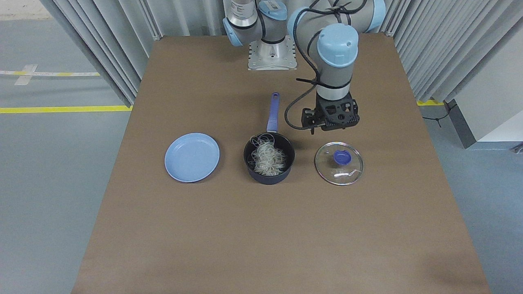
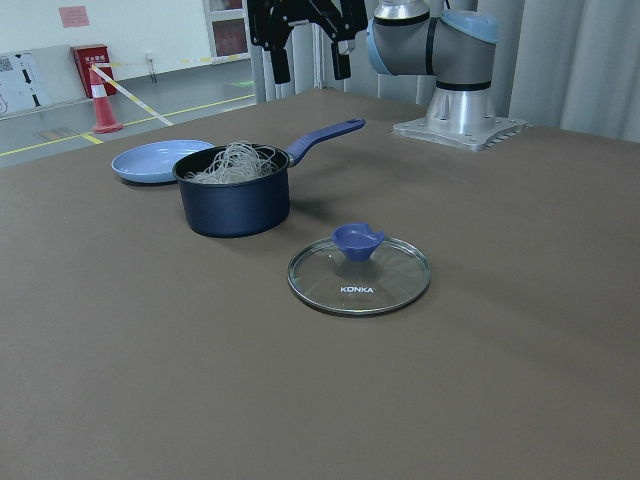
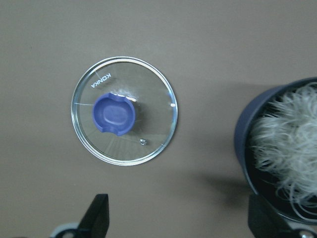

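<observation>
My black gripper (image 1: 329, 126) hangs open above the table, just behind the glass lid (image 1: 327, 166) and right of the pot handle, with nothing between its fingers. The lid, with a blue knob (image 3: 113, 114), lies flat at the right. The dark saucepan (image 1: 252, 171) holds a tangle of pale noodles (image 1: 269, 157), its blue handle (image 1: 274, 110) pointing to the back. A light blue plate (image 1: 191, 157) lies empty at the left. In the wrist view the lid shows between and beyond the fingertips, with the pot at the right.
The brown table (image 1: 279, 230) has a clear front half. The arm's base plate (image 1: 272, 61) stands at the back edge. Curtains hang behind the table, and a white block stands beyond its right edge.
</observation>
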